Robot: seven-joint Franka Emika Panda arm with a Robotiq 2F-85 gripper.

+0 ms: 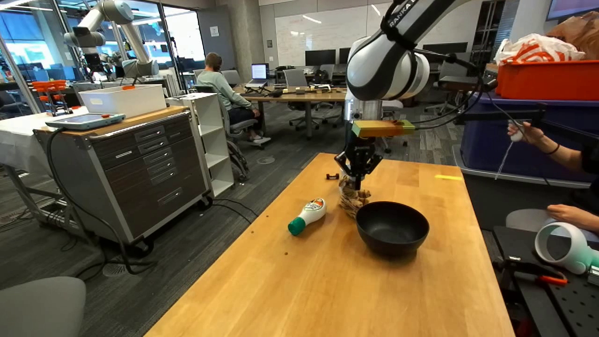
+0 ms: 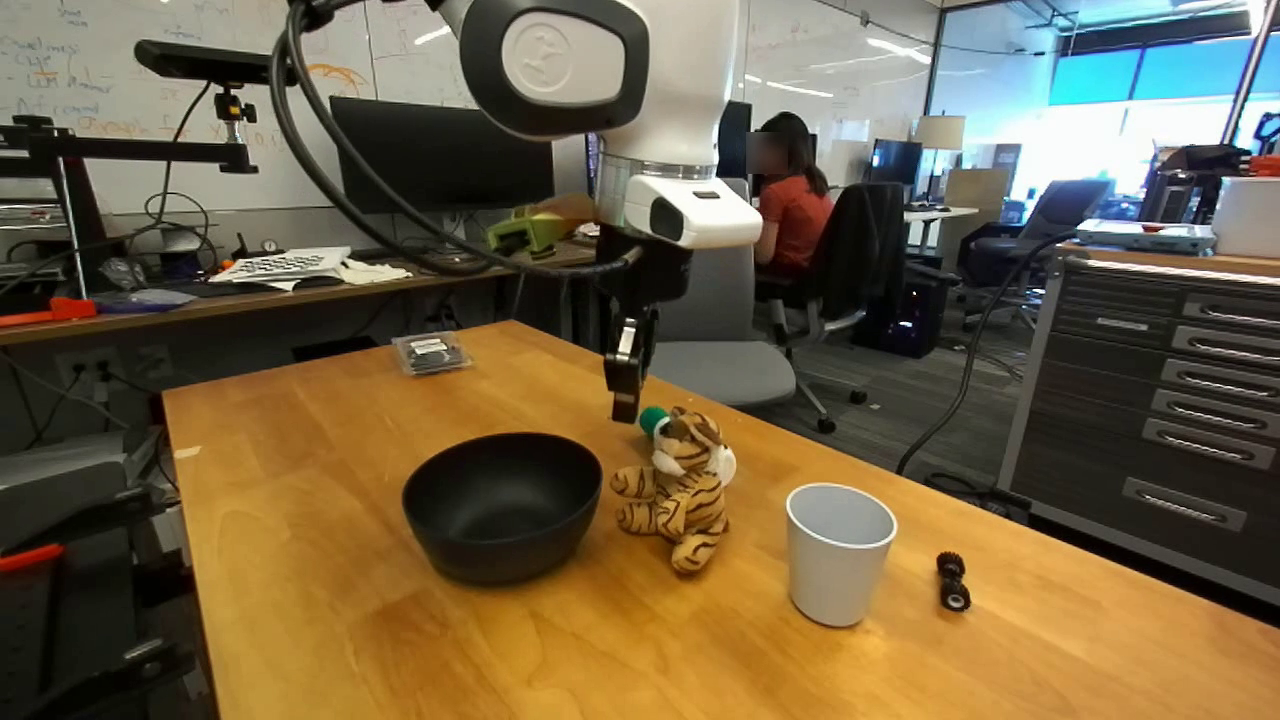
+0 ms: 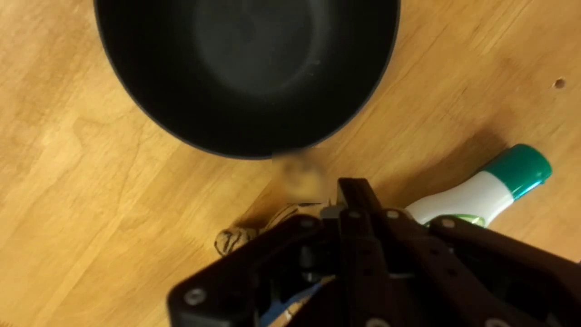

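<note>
A striped tiger plush sits on the wooden table beside a black bowl. Above and just behind the plush in the second exterior view hangs my gripper, its fingers closed together. Nothing shows between the fingertips in the wrist view, where the gripper covers most of the plush; one striped paw sticks out. The bowl is empty. A white bottle with a green cap lies on its side near the plush.
A pale grey cup stands upright near the plush, with a small black wheeled piece beyond it. A clear package rests near the table's edge. The table is clear in front of the bowl.
</note>
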